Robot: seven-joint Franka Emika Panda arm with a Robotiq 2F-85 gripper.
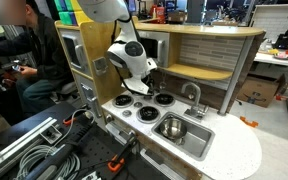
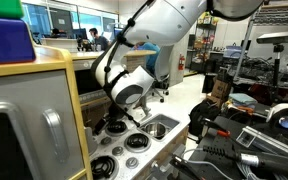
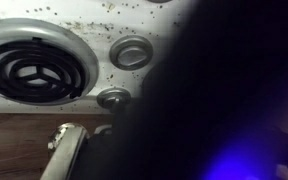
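Observation:
My gripper (image 2: pixel 115 113) hangs at the end of the white arm above the back part of the toy stove. It is open, and no object shows in it, though its fingers are small and dark in the outside views. Below lie several black coil burners, among them the front burner (image 1: pixel 148 114) and a rear burner (image 1: pixel 164 99). In the wrist view a coil burner (image 3: pixel 32 70) and a grey knob (image 3: pixel 131 53) show on the speckled white top. A dark blur hides the right side of that view.
A metal pot (image 1: pixel 172 129) sits in the sink (image 1: pixel 195 142), right of the burners, with a faucet (image 1: pixel 193 96) behind it. The wooden shelf (image 1: pixel 199 70) and microwave (image 1: pixel 152 47) stand at the back. The white counter at the right (image 1: pixel 236 148) is clear.

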